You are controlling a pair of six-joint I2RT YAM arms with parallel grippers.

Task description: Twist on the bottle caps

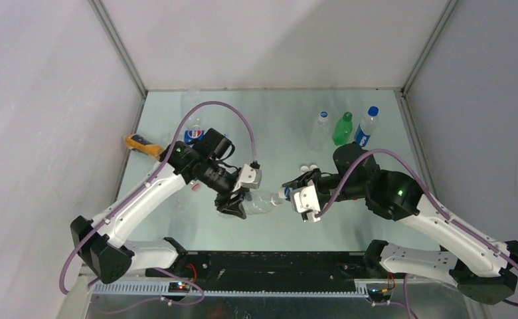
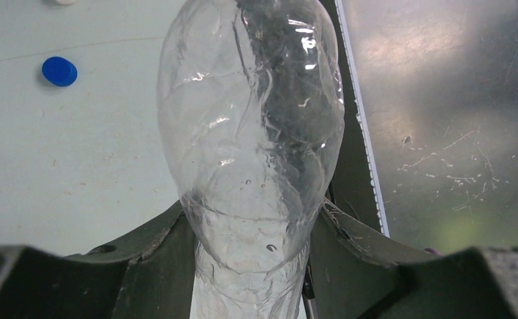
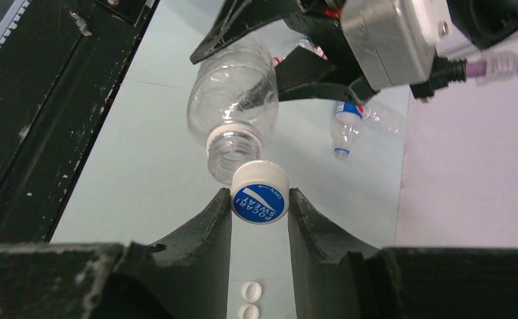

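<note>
My left gripper is shut on a clear, empty plastic bottle (image 2: 250, 113), held lying sideways near the middle front in the top view, neck toward the right arm. My right gripper grips a white cap with a blue Pocari Sweat top (image 3: 259, 203) between its fingertips. In the right wrist view the cap is just in front of the open bottle neck (image 3: 233, 158); whether they touch I cannot tell. A loose blue cap (image 2: 59, 70) and white caps (image 3: 251, 290) lie on the table.
Upright bottles, including a green one (image 1: 343, 129), stand back right. An orange bottle (image 1: 143, 144) and a Pepsi-labelled bottle (image 1: 193, 135) are at the left. The table's front edge borders a dark rail (image 1: 276, 266).
</note>
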